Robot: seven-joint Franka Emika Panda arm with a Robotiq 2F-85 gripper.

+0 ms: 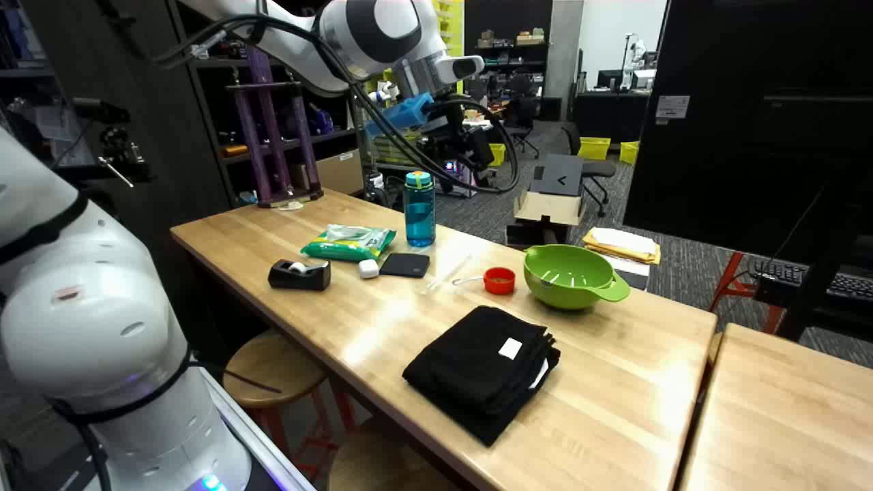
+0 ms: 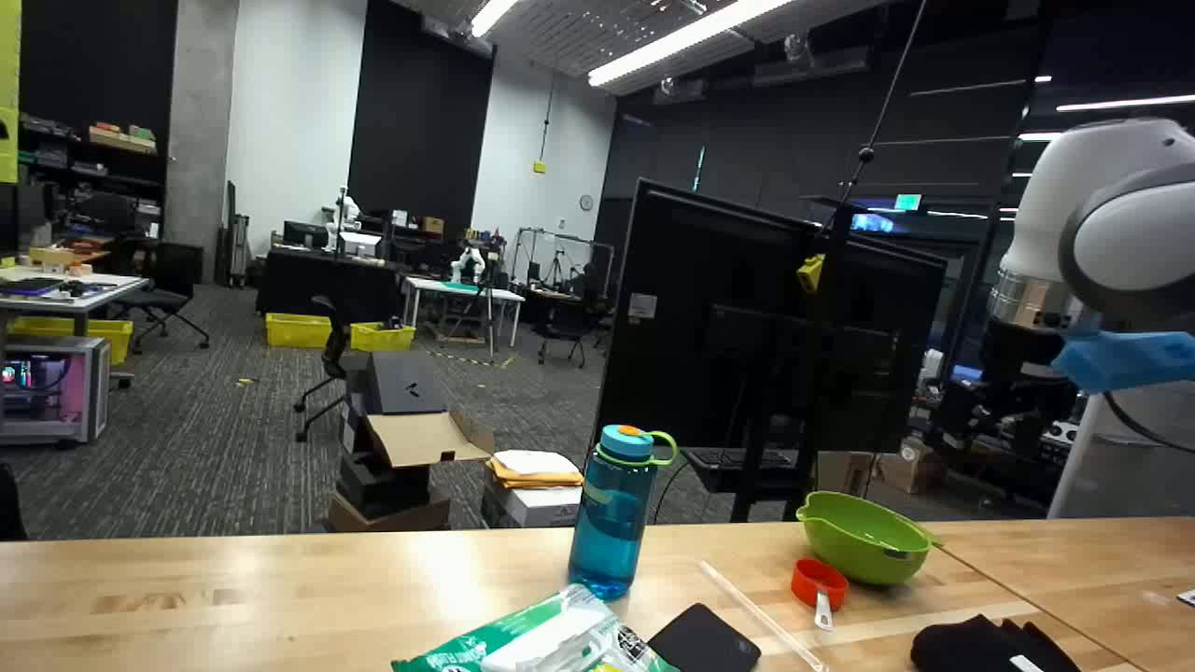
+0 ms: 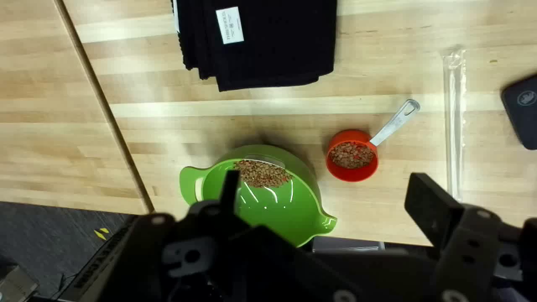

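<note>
High over the table, my gripper is open and empty, its black fingers spread wide in the wrist view. Beneath it lies a red measuring cup with a grey handle, holding brown granules. A green bowl with a spout and a handle stands beside the cup, close to the table's far edge. More brown granules lie along one side inside the bowl. One finger covers part of the bowl in the wrist view. Apart from the cup and bowl sits a folded black cloth with a white label.
A blue bottle, green wipes pack, tape dispenser, small white case, black flat device and clear plastic tube occupy the other side. Bare wood lies around the cloth. A gap separates two tabletops.
</note>
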